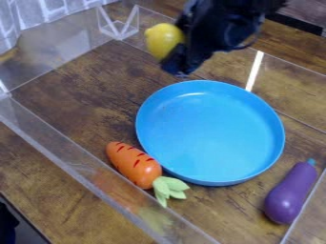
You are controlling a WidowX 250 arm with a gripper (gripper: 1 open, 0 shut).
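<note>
My dark gripper [182,48] is at the top middle, shut on a round yellow object [163,39], held up in the air above and behind the blue plate [209,132]. The fingers are blurred and partly behind the yellow object. An orange toy carrot [135,164] with pale green leaves lies at the plate's lower left. A purple eggplant [291,192] lies at the lower right, apart from the plate.
Clear walls [76,176] edge the wooden surface [79,95] on the left and front. The surface left of the plate is bare, and the plate is empty.
</note>
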